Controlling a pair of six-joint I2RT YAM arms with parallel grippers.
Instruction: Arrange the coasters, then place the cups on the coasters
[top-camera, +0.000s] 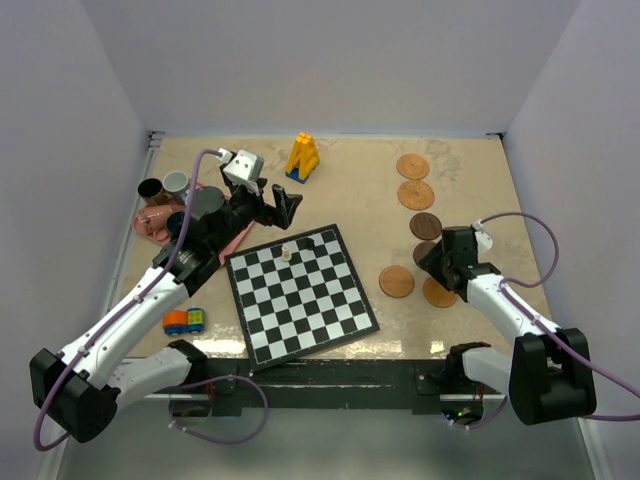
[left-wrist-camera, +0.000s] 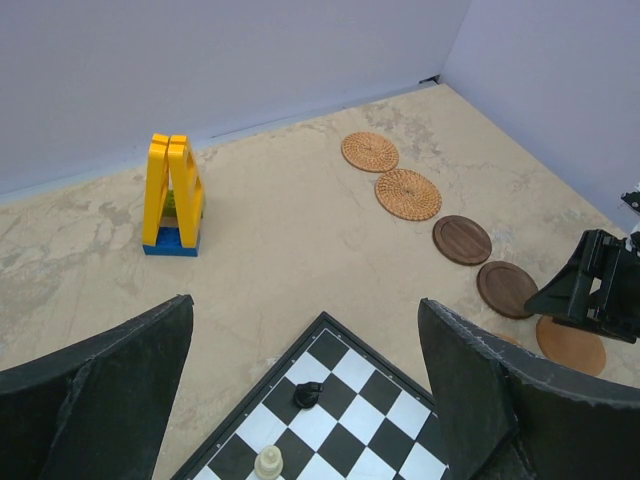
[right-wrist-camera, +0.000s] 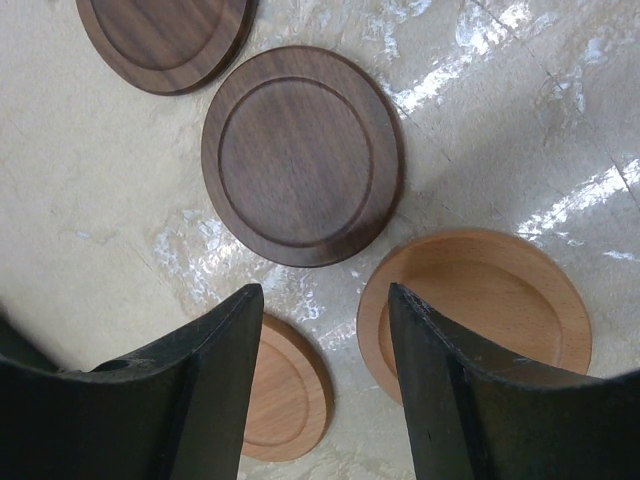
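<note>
Several cups, among them a white cup (top-camera: 175, 183) and a brown cup (top-camera: 150, 191), stand at the table's left. Several coasters lie at the right: woven ones behind, then two dark wooden coasters (right-wrist-camera: 300, 155) and two light wooden coasters (right-wrist-camera: 475, 290). My left gripper (top-camera: 279, 205) is open above the table's middle-left, with nothing between its fingers. My right gripper hangs over the wooden coasters; its fingertips stand apart, and I see nothing between them, only coaster and table below.
A chessboard (top-camera: 300, 340) with a few pieces fills the middle front. A yellow toy (top-camera: 302, 155) stands at the back, a coloured toy (top-camera: 175, 325) at the front left. The back middle is clear but for the yellow toy; walls bound both sides.
</note>
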